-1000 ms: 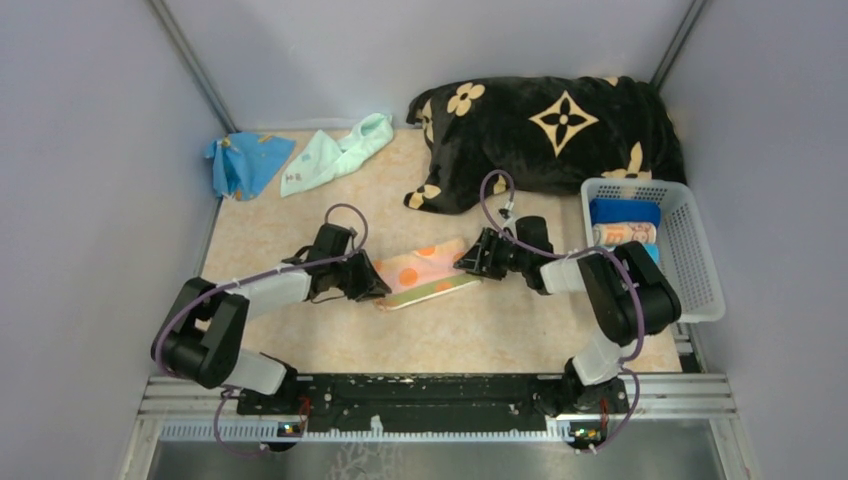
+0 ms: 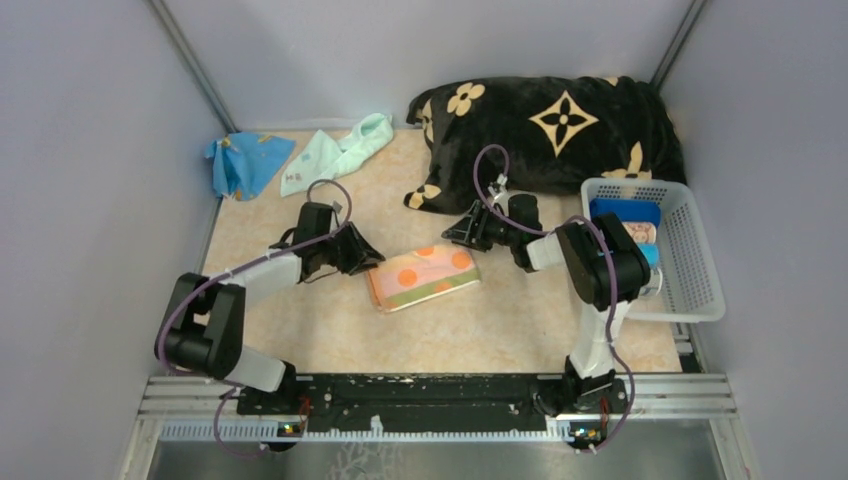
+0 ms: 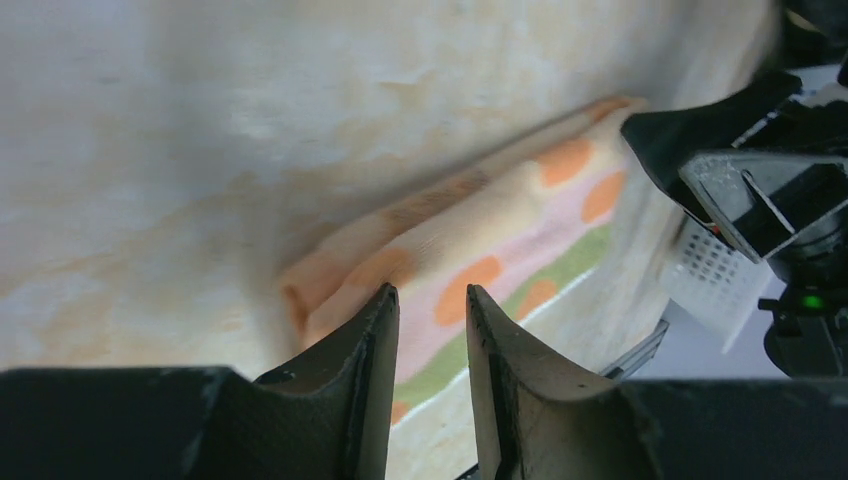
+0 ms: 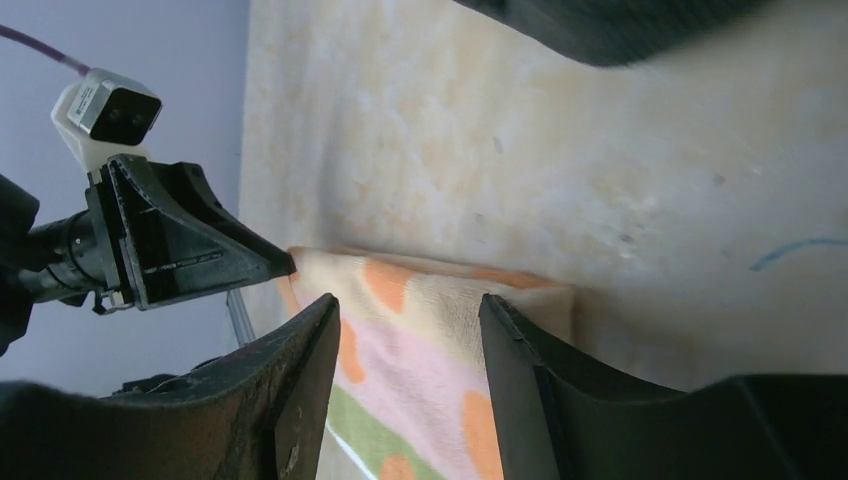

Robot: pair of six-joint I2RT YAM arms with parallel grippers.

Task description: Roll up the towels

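Observation:
A folded towel point(image 2: 425, 277), pink with orange dots and a green band, lies slightly slanted on the table between the two arms. At its far left corner my left gripper point(image 2: 375, 262) hovers with its fingers part open; the left wrist view shows the towel's folded edge point(image 3: 365, 285) beyond the gap. My right gripper point(image 2: 452, 239) stands open at the far right corner, and in the right wrist view the towel point(image 4: 440, 320) shows beyond and between its fingers. Whether the fingertips touch the cloth, I cannot tell.
A blue cloth point(image 2: 247, 163) and a mint cloth point(image 2: 338, 155) lie at the back left. A dark patterned cushion point(image 2: 550, 135) fills the back right. On the right stands a grey basket point(image 2: 697, 260) with rolled items inside. The table's front is clear.
Both grippers have moved toward the towel's far edge: the left one backward and slightly left, the right one back and left. The towel lies in nearly the same place.

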